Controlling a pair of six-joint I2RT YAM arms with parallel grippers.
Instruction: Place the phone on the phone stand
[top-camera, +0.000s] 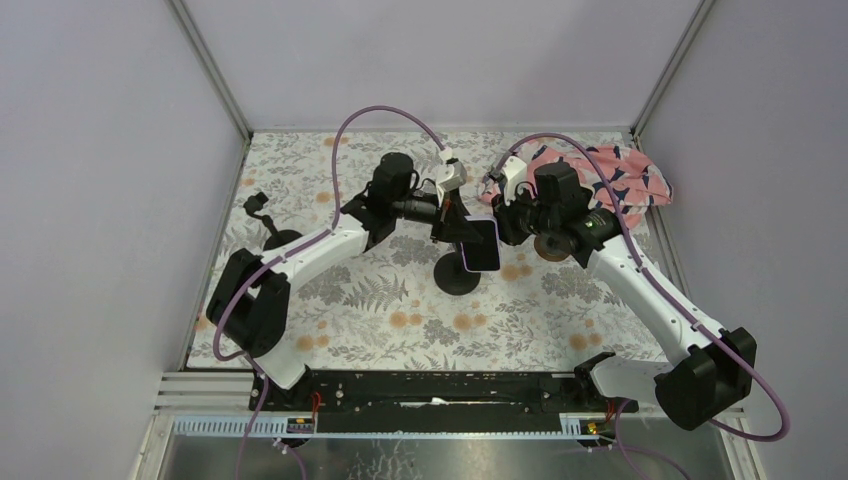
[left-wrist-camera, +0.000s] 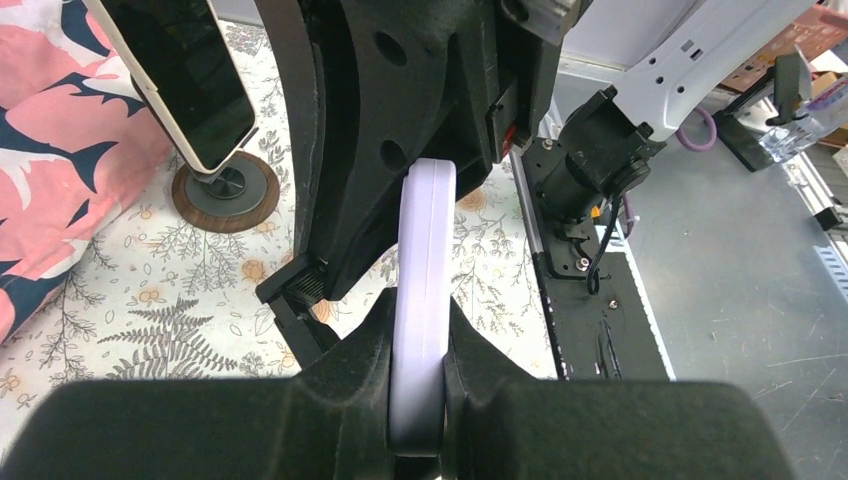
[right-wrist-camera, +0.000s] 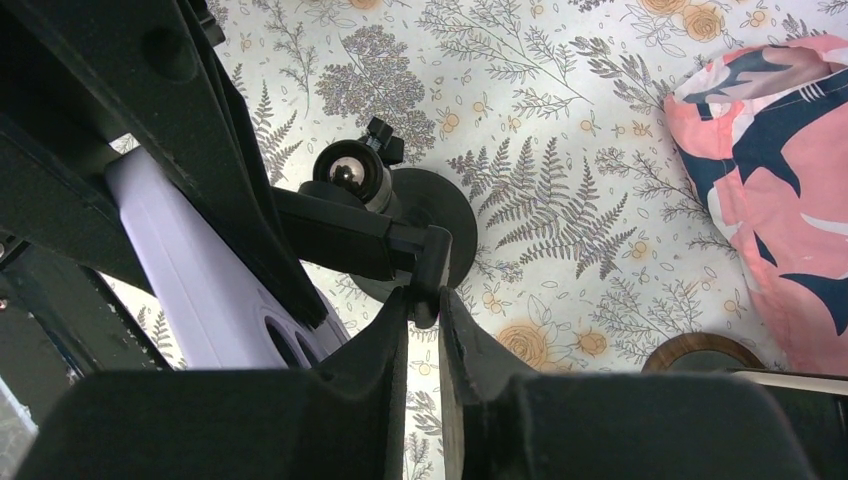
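Observation:
A lavender phone (top-camera: 481, 246) hangs above the centre of the table, screen up in the top view. My left gripper is shut on it; its edge shows between the fingers. Below it stands a black stand (top-camera: 456, 278), its round base and metal joint (right-wrist-camera: 350, 172) visible in the right wrist view. My right gripper is beside the phone, its fingertips close together at a black bar-like part of the stand; whether they grip it I cannot tell.
A second stand with a wooden base (left-wrist-camera: 225, 200) holds another phone at the right, near a pink patterned cloth (top-camera: 630, 180). Another black stand (top-camera: 280, 235) is at the left. The front half of the table is mostly clear.

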